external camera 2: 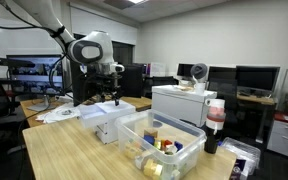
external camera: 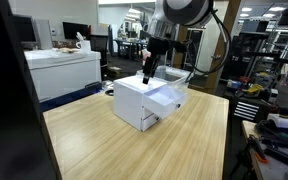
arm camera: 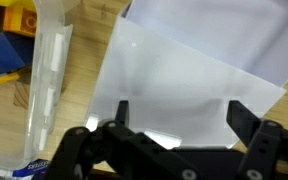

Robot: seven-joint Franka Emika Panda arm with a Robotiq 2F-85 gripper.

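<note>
A white drawer box (external camera: 134, 103) stands on the wooden table, its upper drawer (external camera: 165, 101) pulled out toward the front. Over the box hangs my gripper, pointing down, its fingers wide apart and nothing between them. The wrist view shows the smooth white top (arm camera: 169, 80) of the box under the fingers, with part of the open drawer (arm camera: 229, 25) at the upper right. A clear plastic bin (external camera 2: 162, 140) with colourful blocks (external camera 2: 168, 147) sits beside the box. How much height lies between fingertips and box top, I cannot tell.
Past the bin stand a dark cup (external camera 2: 211, 142) and a small container (external camera 2: 245, 158). A white cabinet (external camera 2: 180, 103) is at the back. Much of the wooden table (external camera: 89, 140) before the box is bare.
</note>
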